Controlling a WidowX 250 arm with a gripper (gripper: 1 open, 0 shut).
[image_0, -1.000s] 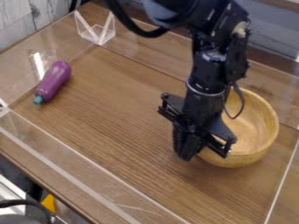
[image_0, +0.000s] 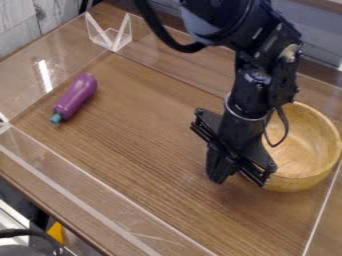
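The black gripper (image_0: 227, 160) hangs over the left part of a yellow-tan bowl (image_0: 309, 150) at the right of the table, its fingertips low by the bowl's near-left rim. It looks shut, with nothing seen between its fingers; the rim behind it is partly hidden.
A purple eggplant-like object (image_0: 75, 97) with a teal tip lies at the left. A clear plastic V-shaped piece (image_0: 110, 30) stands at the back left. The middle and front of the wooden table (image_0: 120, 180) are clear.
The arm has shifted slightly to the right since a second ago, still over the bowl's left side. The eggplant has moved slightly to the right.
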